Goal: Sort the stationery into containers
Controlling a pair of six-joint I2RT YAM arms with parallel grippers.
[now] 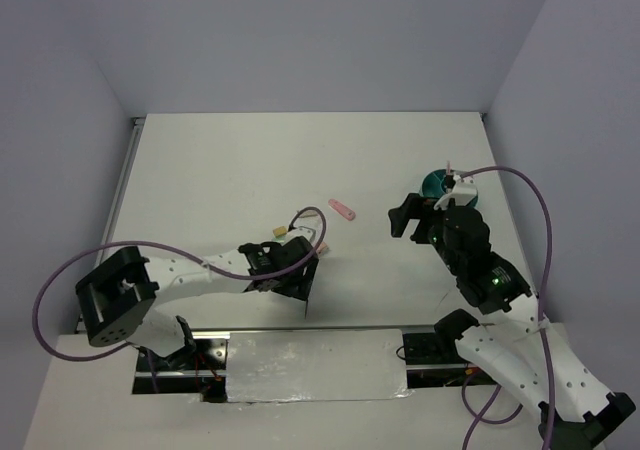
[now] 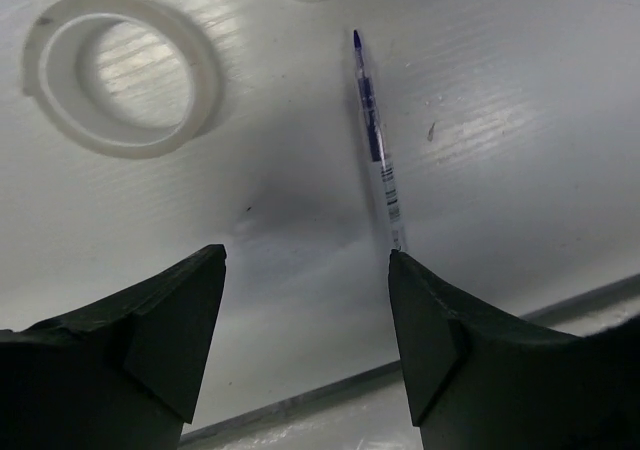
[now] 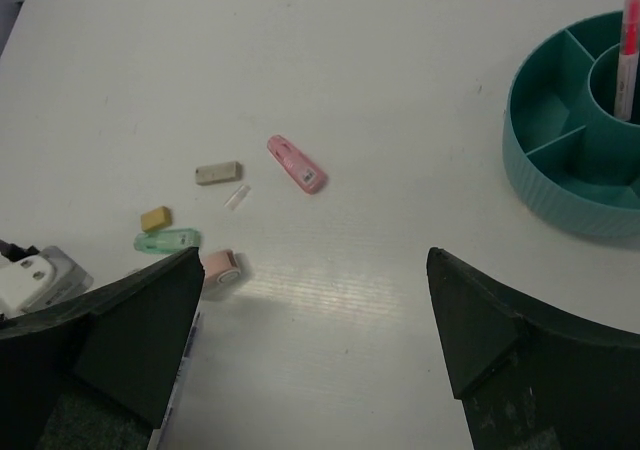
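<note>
My left gripper (image 1: 300, 280) is low over the pen (image 2: 375, 130), whose lower end lies at its right finger's tip in the left wrist view. A tape roll (image 2: 45, 80) lies beside the pen. My right gripper (image 1: 405, 218) stands open, holding nothing, left of the teal organiser (image 3: 545, 180), which holds an upright red pen (image 3: 627, 60). A pink item (image 3: 295, 163), a grey eraser (image 3: 218, 173), a yellow block (image 3: 155, 220), a green item (image 3: 165, 240) and a pinkish block (image 3: 220, 270) lie mid-table.
The back of the white table (image 1: 250, 150) is clear. Walls border it at back and sides. The table's front edge (image 2: 590, 305) runs close to my left gripper.
</note>
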